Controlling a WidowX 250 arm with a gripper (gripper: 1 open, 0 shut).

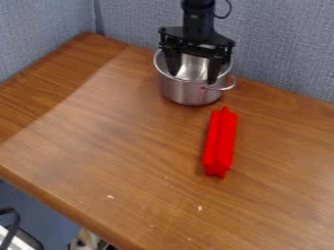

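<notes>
My black gripper (194, 54) hangs at the top middle, open, its fingers reaching down into the mouth of a steel pot (192, 88) with side handles. The pot stands on the wooden table toward the back. A long red object (220, 143) lies on the table to the right of and in front of the pot, apart from it. Whether anything is inside the pot cannot be seen.
The wooden table (104, 166) is bare across its left and front. Grey padded walls stand behind it. Cables and some hardware show below the table's front left edge.
</notes>
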